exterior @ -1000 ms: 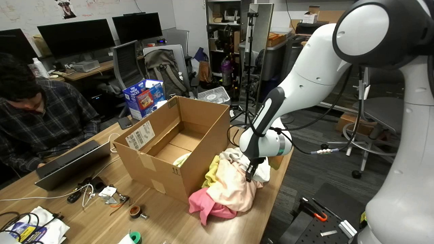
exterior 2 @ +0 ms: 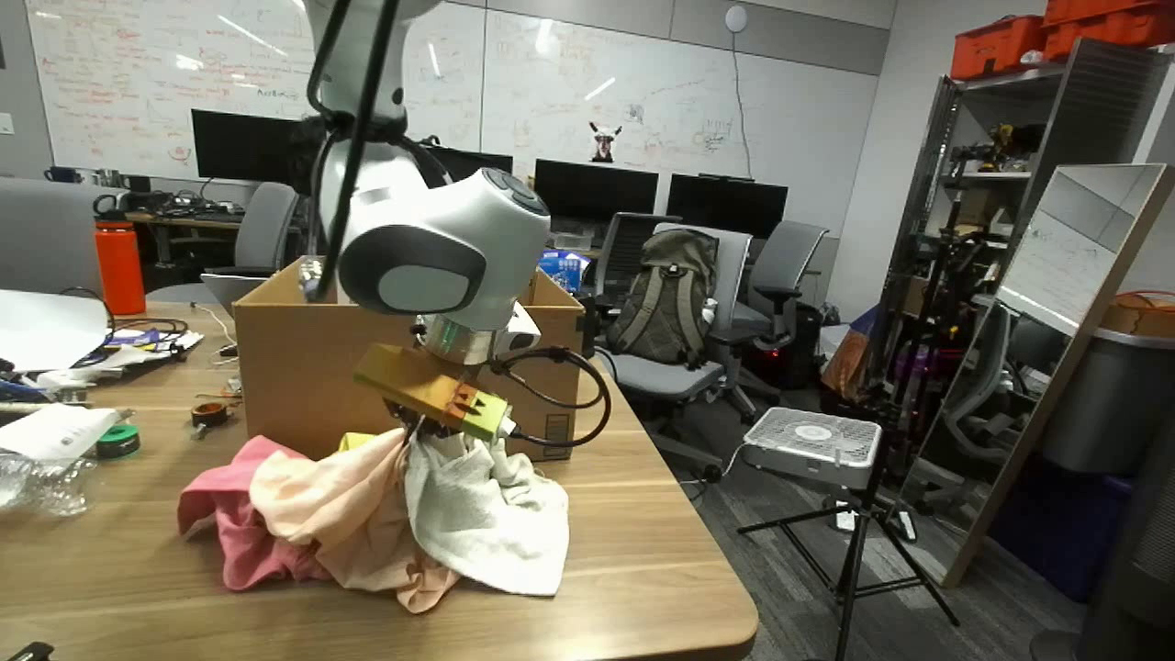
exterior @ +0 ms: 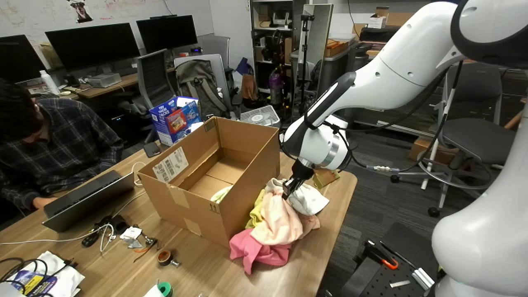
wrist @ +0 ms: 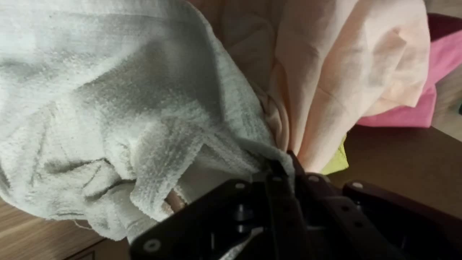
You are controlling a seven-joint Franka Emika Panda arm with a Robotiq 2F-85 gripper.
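Beside the cardboard box (exterior: pixel 247 185) lies a heap of cloths on the table. My gripper (exterior: pixel 287 194) is shut low over the heap's top, near the box wall. In the wrist view, an edge of the white towel (wrist: pixel 143 95) runs in between the dark fingers. Folds of the peach cloth (wrist: pixel 346 65) gather right against the fingertips; whether they are pinched as well I cannot tell. Most of the white towel drapes down to the tabletop (exterior 2: pixel 650 573). A pink cloth (exterior: pixel 257 250) and a yellow cloth (exterior: pixel 255 213) stick out from underneath.
Inside the open box, a pale cloth (exterior: pixel 220 194) shows by the near wall. A laptop (exterior: pixel 89 198), a tape roll (exterior: pixel 164 257) and cables lie left of the box. A person (exterior: pixel 54 143) sits at the far left. The table's right edge is close to the heap.
My gripper has moved left and up a little, toward the box. The white towel and peach cloth have shifted, with the peach cloth drawn into folds below the fingers.
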